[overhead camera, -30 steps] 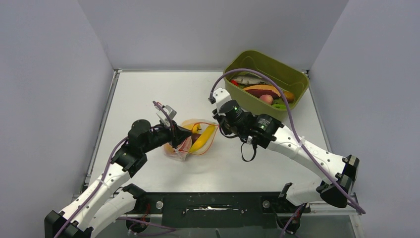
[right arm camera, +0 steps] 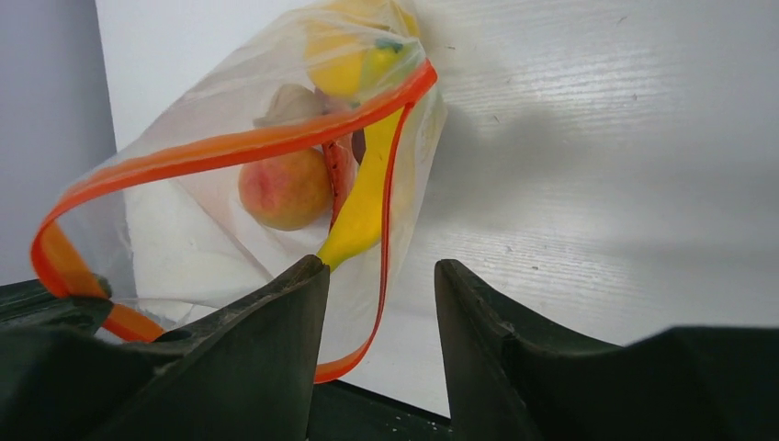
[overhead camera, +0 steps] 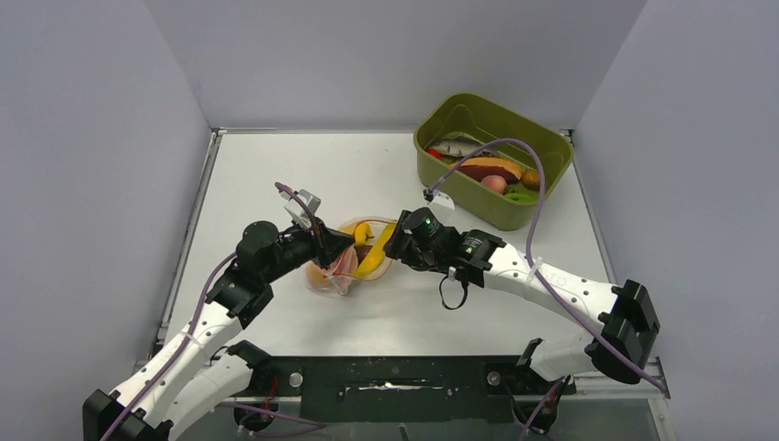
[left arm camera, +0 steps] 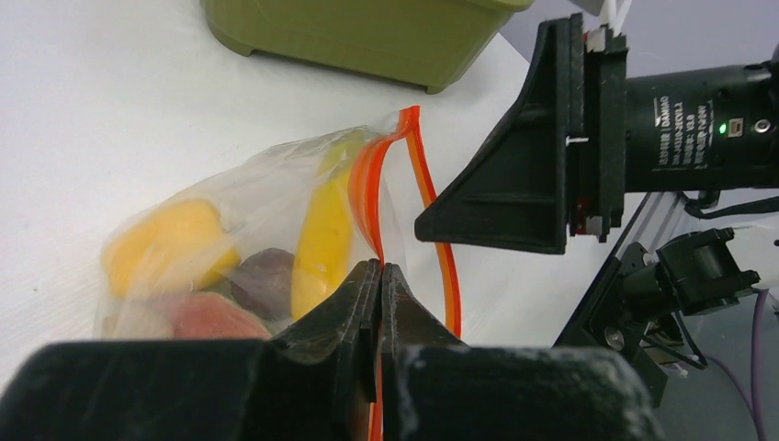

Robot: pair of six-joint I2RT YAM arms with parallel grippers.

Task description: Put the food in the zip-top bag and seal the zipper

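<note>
A clear zip top bag (left arm camera: 266, 152) with an orange-red zipper rim (right arm camera: 276, 140) stands with its mouth spread. Inside it show a yellow banana (left arm camera: 323, 241), a peach (right arm camera: 287, 189) and other food. My left gripper is shut on the bag's rim, the orange strip running between its fingertips. At the bag's right side, my right gripper is part open. One of its fingers (right arm camera: 292, 308) overlaps the bag mouth in the right wrist view and the other stands outside; a stretch of rim shows between them.
A green bin (overhead camera: 478, 197) at the back right holds a fish (overhead camera: 455, 147), a sweet potato (overhead camera: 487, 169) and more food. White table (overhead camera: 294, 175) lies bare behind the bag and in front of it.
The right gripper has moved left and turned, coming over the bag's right edge. The bag's mouth has become a little narrower at that side. My left arm is nearly still.
</note>
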